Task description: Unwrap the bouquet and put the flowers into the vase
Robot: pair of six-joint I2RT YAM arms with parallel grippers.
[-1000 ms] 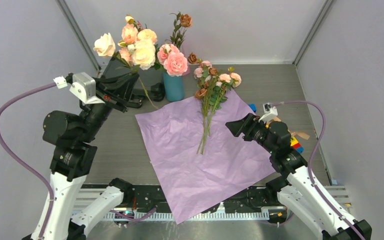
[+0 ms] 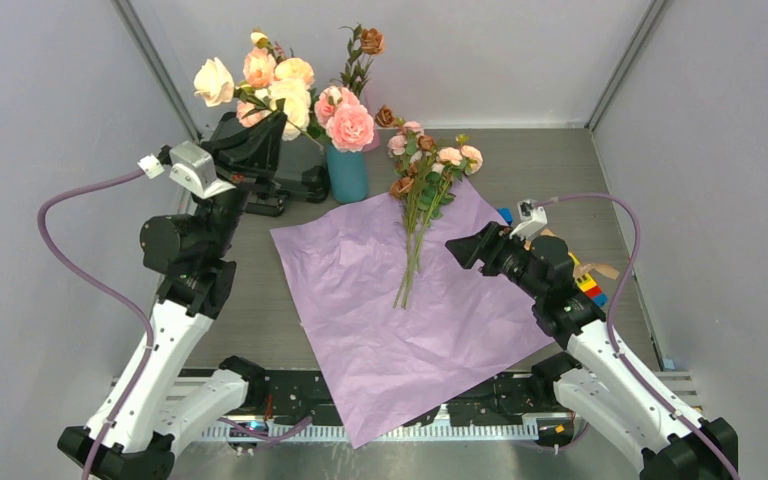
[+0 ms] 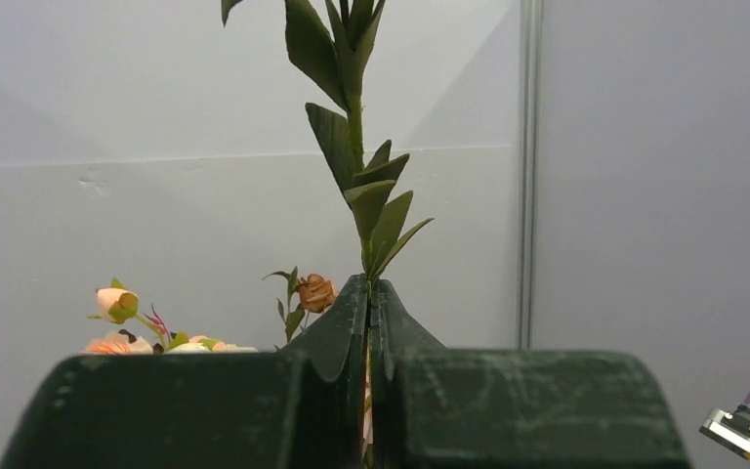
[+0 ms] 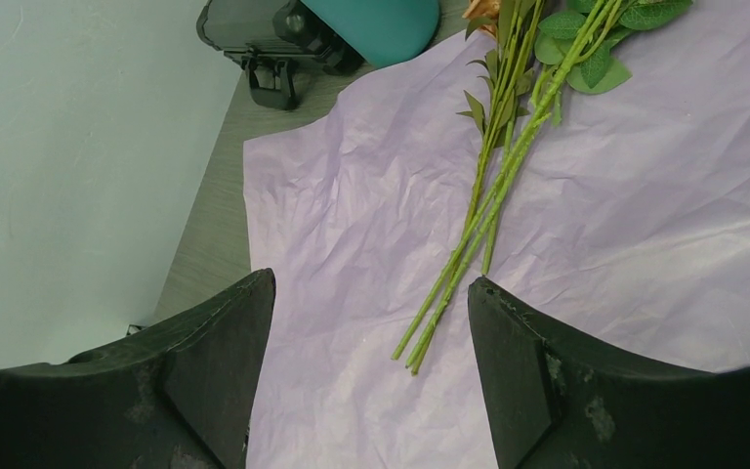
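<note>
At the upper left of the top view, my left gripper point(image 2: 278, 125) is shut on a flower stem with a cream rose point(image 2: 214, 82) at its end. The left wrist view shows the leafy stem point(image 3: 359, 176) rising from between the fingertips; its bloom is out of that frame. Just right of the gripper stands the blue vase point(image 2: 348, 176), with pink, peach and cream flowers point(image 2: 350, 127) above it. My right gripper is open and empty, above the purple paper. A bunch of flowers point(image 2: 422, 180) lies on that paper, its stems point(image 4: 488, 210) ahead of the right fingers.
Purple paper point(image 2: 360, 330) covers the middle of the table. A black case point(image 2: 300, 180) sits left of the vase, close to the left gripper. Behind the vase rise brown roses point(image 2: 371, 42). Colored blocks point(image 2: 590, 287) lie beside the right arm.
My left arm has shifted right and toward the back. The held stem's lower end has swung up from hanging low to near the blooms at the vase. The right arm has barely moved.
</note>
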